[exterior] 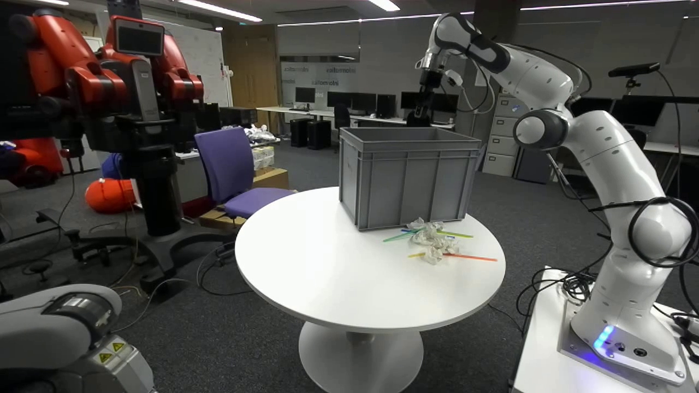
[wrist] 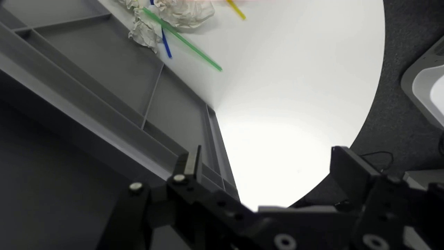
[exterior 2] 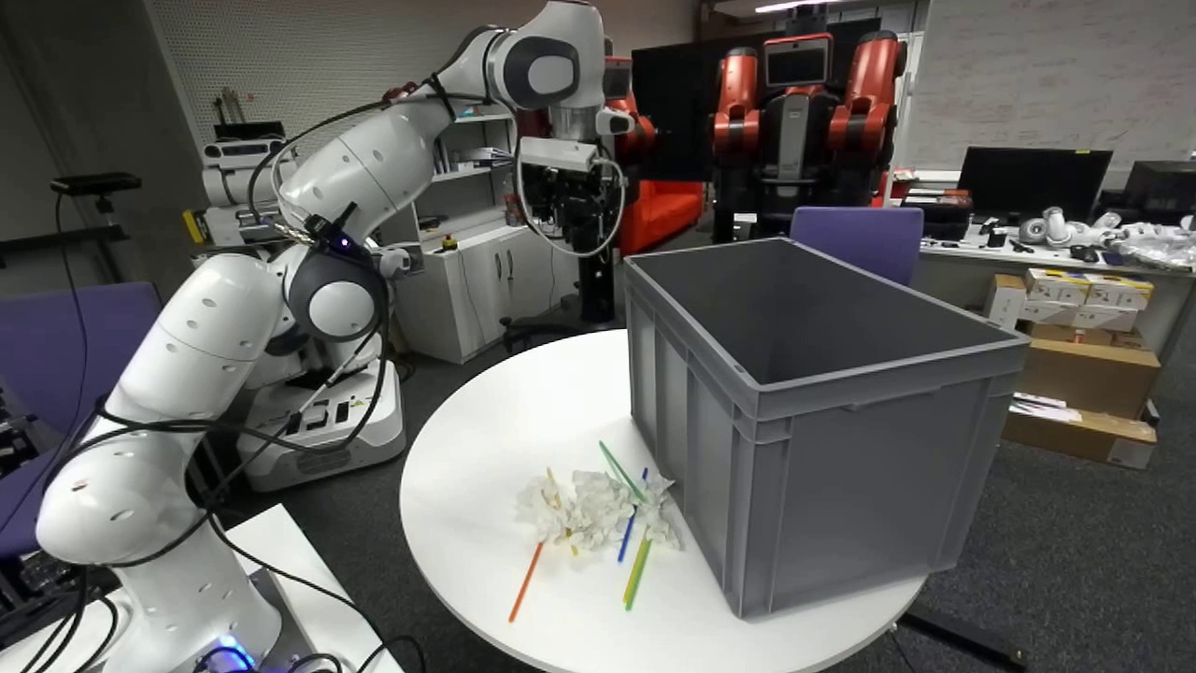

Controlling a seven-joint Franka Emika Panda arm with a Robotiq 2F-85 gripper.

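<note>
My gripper is open, its two fingers wide apart with nothing between them. It hangs high, above the level of the grey crate [exterior 2: 886, 471], and the wrist view looks down past the crate's rim onto the table. Crumpled whitish paper [exterior 2: 600, 507] lies on the table close against the crate's side. Among the paper are a green straw [wrist: 193, 50], a blue straw [exterior 2: 627, 534], an orange-red straw [exterior 2: 526, 581], a yellow-green straw [exterior 2: 638, 574] and a yellow one [wrist: 236, 9]. Part of the crate's inside shows in the second exterior view and looks empty.
The round white table [exterior: 314, 262] is bare on the side away from the straws. The crate's tall walls stand near its edge. A purple chair [exterior: 229, 167] and a red robot [exterior: 144, 85] stand beyond, clear of the table.
</note>
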